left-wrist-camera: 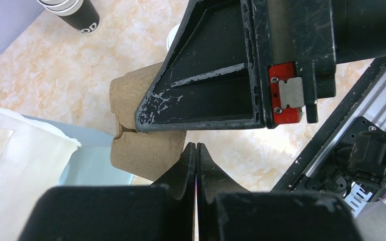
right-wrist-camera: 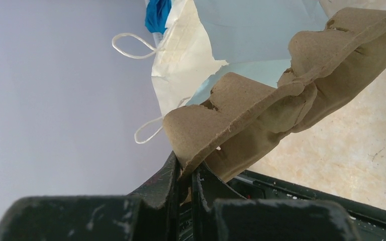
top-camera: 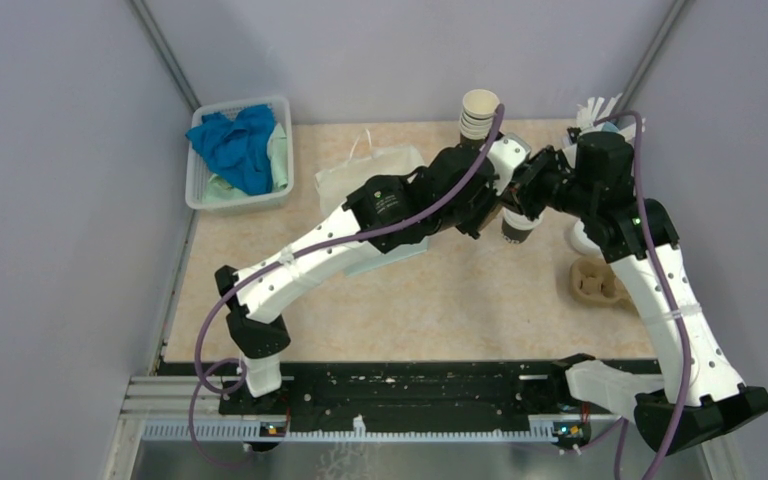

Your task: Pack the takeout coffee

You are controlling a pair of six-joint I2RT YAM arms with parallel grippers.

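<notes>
In the right wrist view a brown cardboard cup carrier [right-wrist-camera: 246, 108] hangs tilted, its edge pinched by my right gripper. The left wrist view shows the same carrier [left-wrist-camera: 148, 150] partly behind the right gripper's black finger [left-wrist-camera: 201, 95]. My left gripper is shut with nothing between its fingertips, beside the carrier's lower edge. From above, both grippers meet near the table's middle and mostly hide the carrier. A white paper bag [top-camera: 385, 165] with a pale blue side stands to the left, partly behind the left arm. Below the grippers stands a lidded dark cup [top-camera: 517, 228].
Stacked paper cups [top-camera: 478, 112] stand at the back. A second carrier [top-camera: 595, 283] lies at the right, near stacked white lids [top-camera: 582, 238]. A basket [top-camera: 198, 185] with blue cloth sits back left. The front middle of the table is clear.
</notes>
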